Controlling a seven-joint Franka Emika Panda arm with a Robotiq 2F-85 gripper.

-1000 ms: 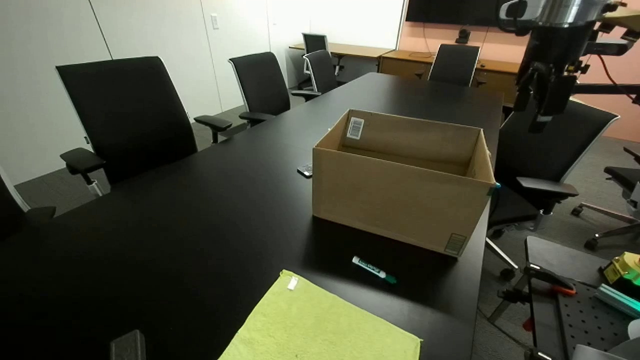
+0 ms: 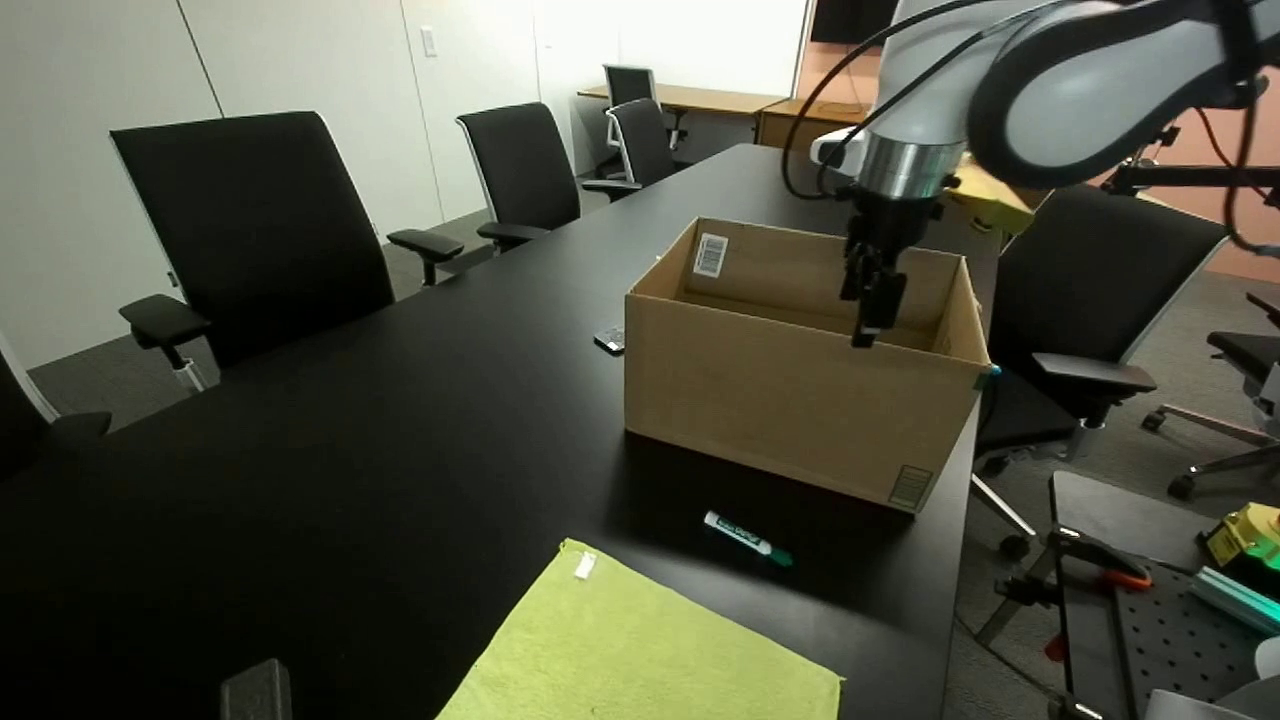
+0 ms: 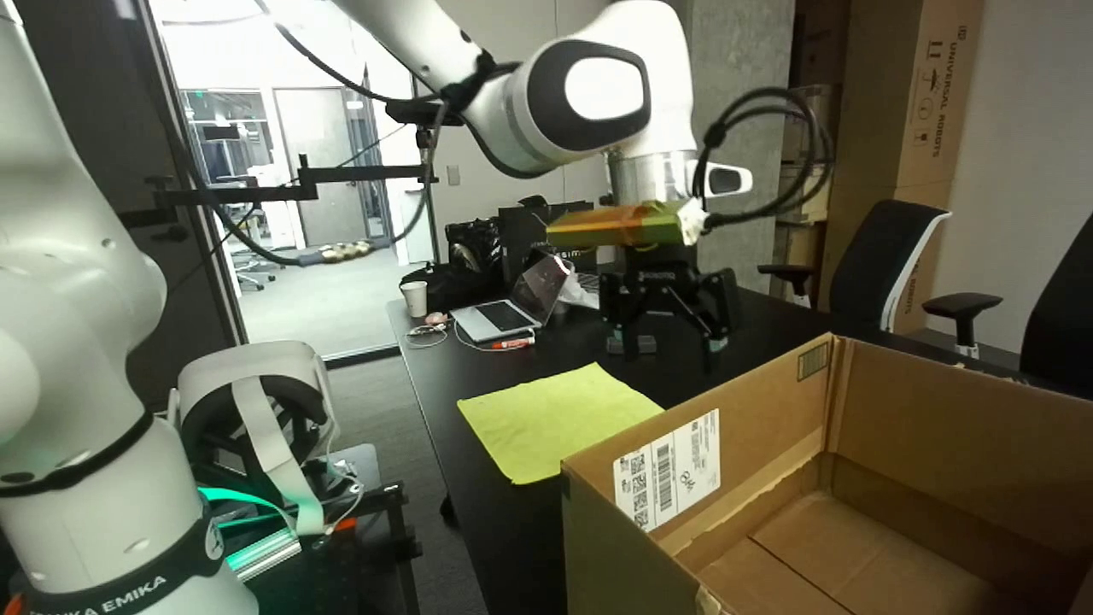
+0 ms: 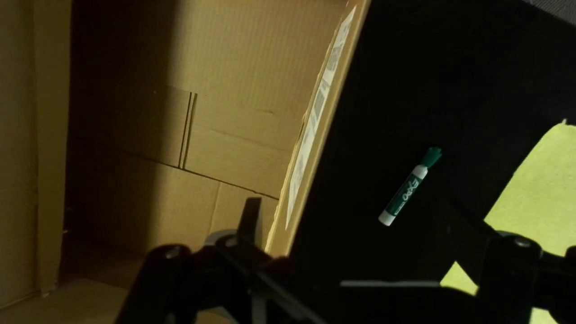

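My gripper [image 2: 876, 322] hangs at the height of the box's rim in the first exterior view. Its two fingers stand wide apart in the second exterior view [image 3: 671, 343], with nothing held between them. Seen from the wrist, the labelled wall of the cardboard box [image 4: 310, 146] runs between the fingers, the box's bare inside to the left. A green and white marker [image 4: 403, 195] lies on the black table to the right of that wall, apart from it. The yellow-green cloth [image 2: 654, 642] is spread flat, close to the marker [image 2: 746, 538]. From the second exterior view the marker cannot be seen.
A small remote [image 2: 611, 340] lies left of the box. Beyond the cloth stand a laptop [image 3: 502, 316] and a paper cup [image 3: 414, 298]. A dark grey block [image 3: 631, 344] sits past the cloth. The table's left half [image 2: 396, 504] is largely clear.
The arm has swung from beyond the table's right side leftward and lower, bringing the gripper to the box's rim. The box, marker and cloth have not moved.
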